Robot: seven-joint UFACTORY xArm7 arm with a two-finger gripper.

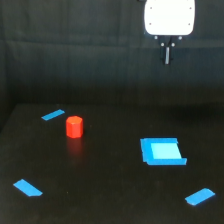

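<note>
A small red block (74, 127) stands upright on the dark table at left of centre, its faint reflection on the surface below it. On the right lies a pale square (164, 151) framed by blue tape. High above the table at the upper right hangs my gripper (167, 60), under a white housing (169, 17). It is far from both the block and the taped square. Only a thin dark shape shows at its tip, too small to tell how the fingers stand. Nothing is seen hanging from it.
Blue tape strips mark the table at the back left (53, 115), front left (27, 188) and front right (200, 197). Dark cloth (80, 60) covers the back. Bare table lies between the block and the taped square.
</note>
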